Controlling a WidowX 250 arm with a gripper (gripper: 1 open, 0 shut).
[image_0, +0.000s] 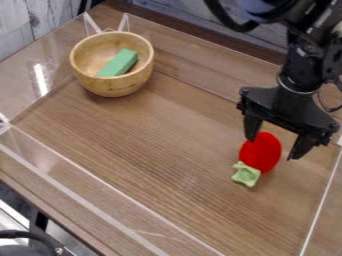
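My black gripper is at the right, its fingers spread around and just above a red round object, with the two fingertips to either side of its top. Whether the fingers touch it, I cannot tell. A small pale green piece lies against the lower left of the red object.
A wooden bowl holding a green block sits at the upper left. The middle and lower left of the wooden table are clear. A thin white line runs along the right side of the table.
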